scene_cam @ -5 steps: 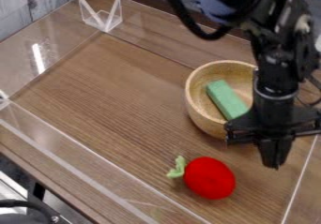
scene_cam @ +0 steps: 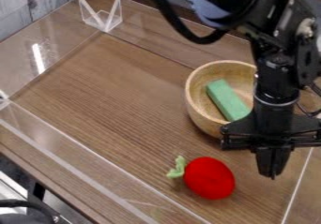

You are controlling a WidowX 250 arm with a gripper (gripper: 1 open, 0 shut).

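Note:
My black gripper (scene_cam: 272, 153) hangs at the right of the camera view, pointing down, its fingers shut with nothing visible between them. Behind it, partly hidden by the arm, is a light wooden bowl (scene_cam: 201, 87) holding a green block (scene_cam: 226, 97). Below and left of the gripper, apart from it, a red tomato-like object (scene_cam: 209, 179) with a pale green top lies on the wooden table (scene_cam: 100, 115).
A small clear plastic V-shaped piece (scene_cam: 103, 14) stands at the far upper left. The left and middle of the table are clear. Dark cables show at the lower left edge.
Over the last second the gripper has come slightly forward, toward the viewer. The bowl, green block and red object look unmoved.

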